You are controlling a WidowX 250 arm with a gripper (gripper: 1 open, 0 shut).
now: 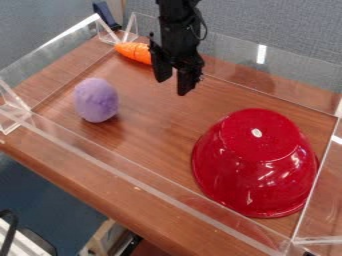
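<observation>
The black gripper (pixel 174 72) hangs from the top centre over the back of the wooden tray floor, its fingers pointing down and apart, with nothing visible between them. Just behind it to the left lies an orange carrot-like object (pixel 132 51), partly hidden by the gripper. A purple oval object (pixel 95 99) rests at the left. A large red upturned bowl (pixel 254 160) fills the right front.
Clear low walls (pixel 227 219) border the wooden surface (pixel 154 140) on its sides. The middle of the floor between the purple object and the red bowl is free.
</observation>
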